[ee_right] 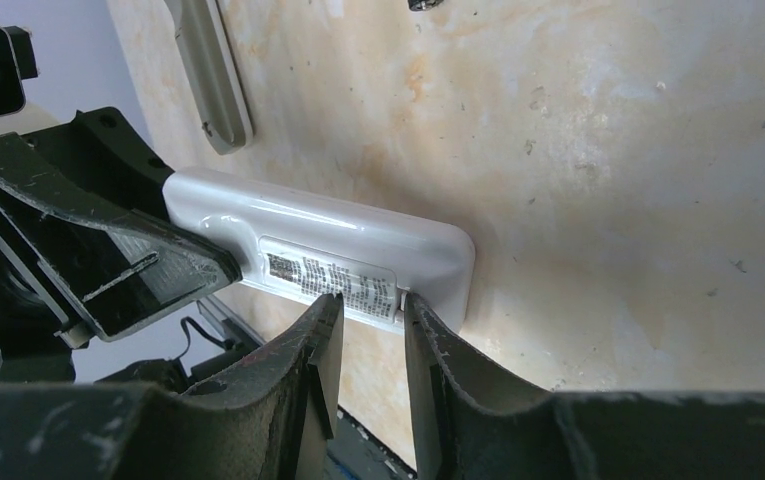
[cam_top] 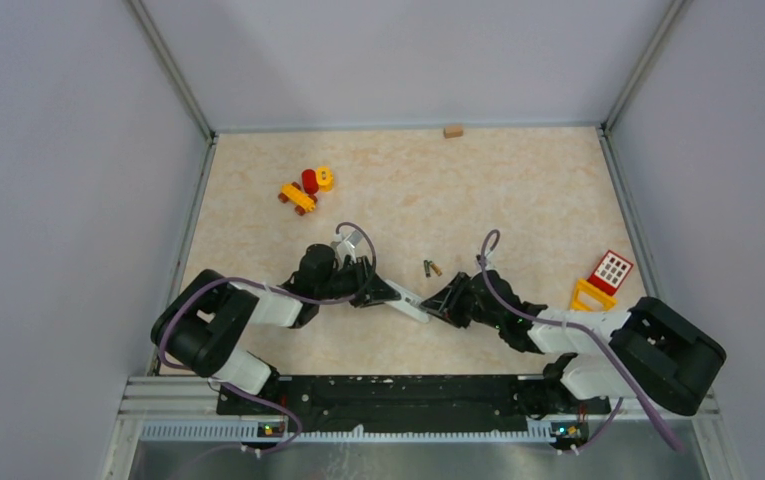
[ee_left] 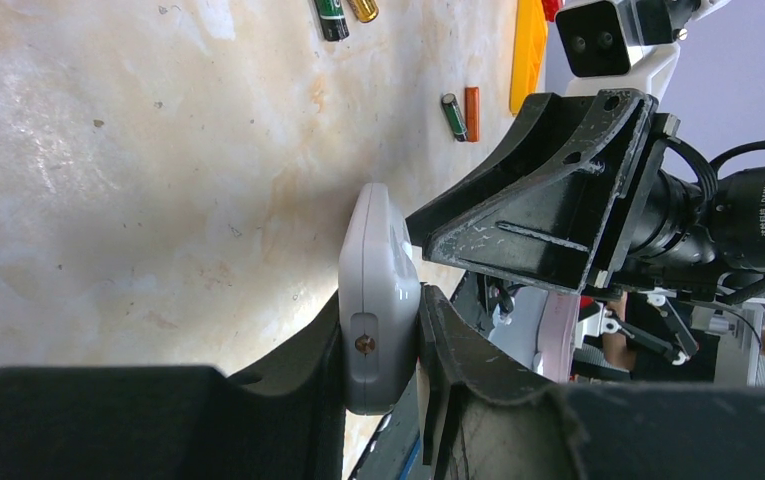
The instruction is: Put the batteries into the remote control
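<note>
The white remote control (cam_top: 407, 305) lies slanted between the grippers, its printed label in the battery compartment (ee_right: 328, 275) facing the right wrist camera. My left gripper is closed around one end of it, seen at the bottom of the left wrist view. My right gripper has its fingertips at the other end of the compartment; whether anything sits between them is hidden. Loose batteries (cam_top: 432, 268) lie just above the remote in the top view; a green one (ee_left: 330, 20) and a gold one (ee_left: 363, 8) show in the left wrist view.
Yellow toy car (cam_top: 298, 197) and red cylinder (cam_top: 309, 181) sit at back left, a wooden block (cam_top: 453, 131) at the back edge, red and yellow toys (cam_top: 611, 272) at far right. The back middle of the table is clear.
</note>
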